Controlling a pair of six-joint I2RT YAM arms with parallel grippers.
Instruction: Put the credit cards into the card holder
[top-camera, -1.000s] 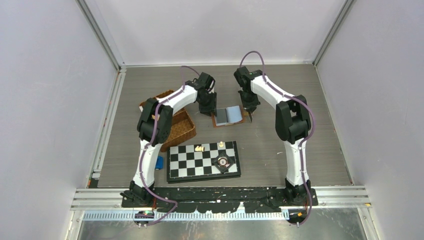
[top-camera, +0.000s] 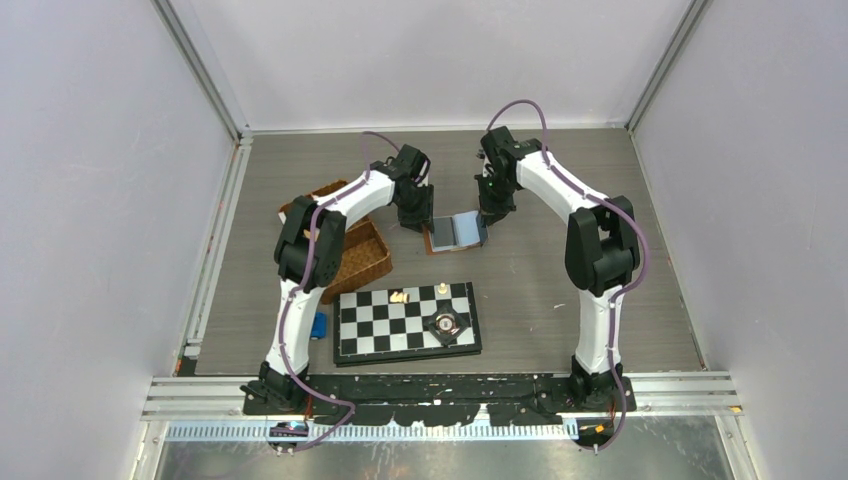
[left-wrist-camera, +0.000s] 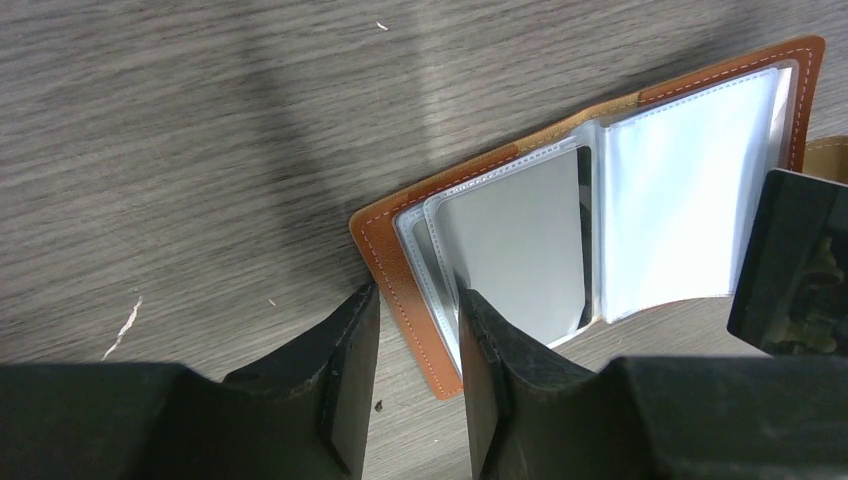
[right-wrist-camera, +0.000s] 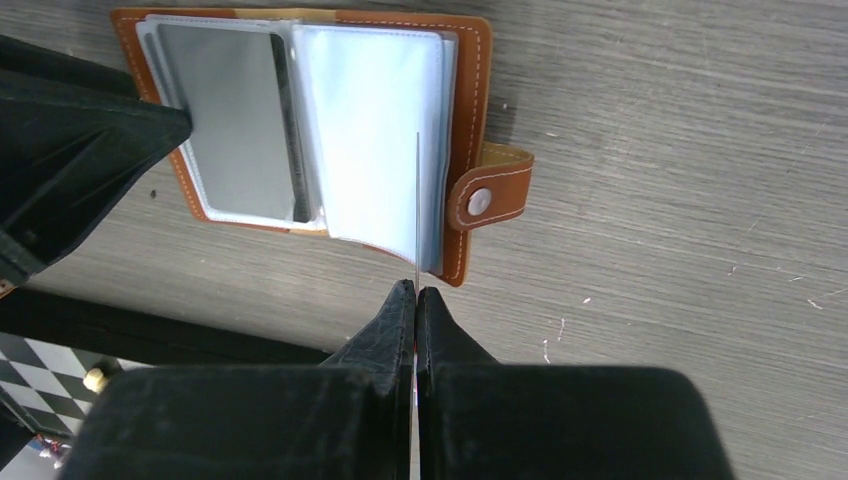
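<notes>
The open brown leather card holder (left-wrist-camera: 400, 300) lies on the table with clear sleeves, a grey card (left-wrist-camera: 515, 250) in the left side and a white sleeve (right-wrist-camera: 365, 130) on the right. My left gripper stands open at the holder's left edge. My right gripper is shut on a dark card, seen edge-on as a thin line in the right wrist view, held above the holder's right part.
Woven baskets (top-camera: 365, 260) stand left of the holder. A chessboard (top-camera: 380, 330) with pieces lies in front, and a blue object (top-camera: 319, 325) beside it. The table's right side is mostly clear.
My right gripper and the card moved slightly leftward in the top view, over the holder. The left gripper has stayed in place.
</notes>
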